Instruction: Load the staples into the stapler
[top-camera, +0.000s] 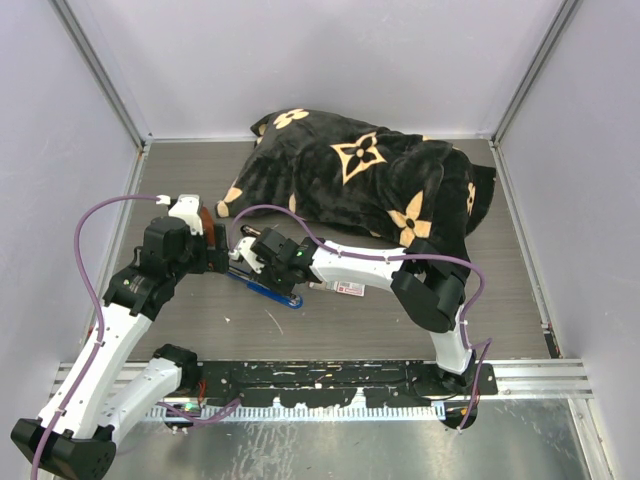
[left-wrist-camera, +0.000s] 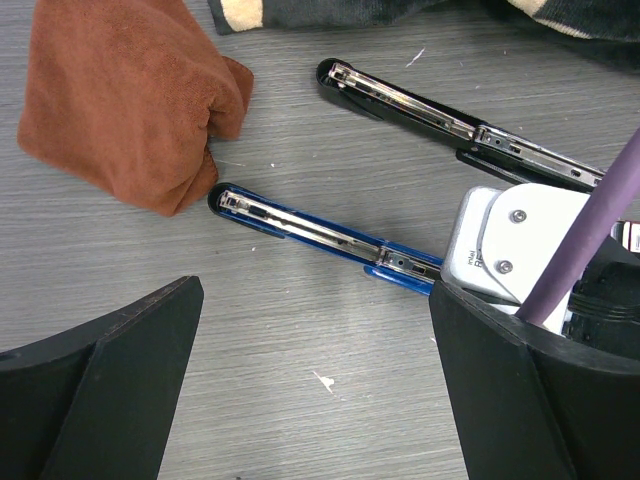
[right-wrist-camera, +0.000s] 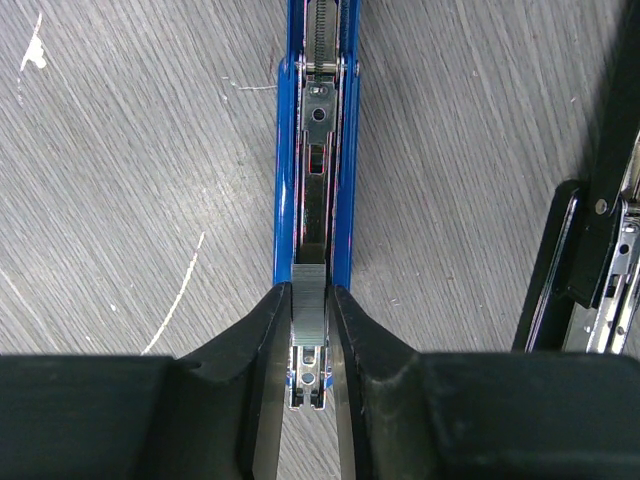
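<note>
The open blue stapler (left-wrist-camera: 330, 237) lies on the table, its long metal channel facing up. In the right wrist view a short grey strip of staples (right-wrist-camera: 309, 305) sits in the channel near the stapler's lower end. Right at that strip is my right gripper, one fingertip on each side and the strip between them; whether the fingers press on it I cannot tell. My left gripper stands open to the left, above the table, with nothing between its fingers.
A second, black stapler (left-wrist-camera: 450, 125) lies open beside the blue one. An orange-brown cloth (left-wrist-camera: 135, 100) is at the left, a dark patterned blanket (top-camera: 355, 175) at the back. A small white-and-red box (top-camera: 350, 288) lies right of my right gripper. The front right table is clear.
</note>
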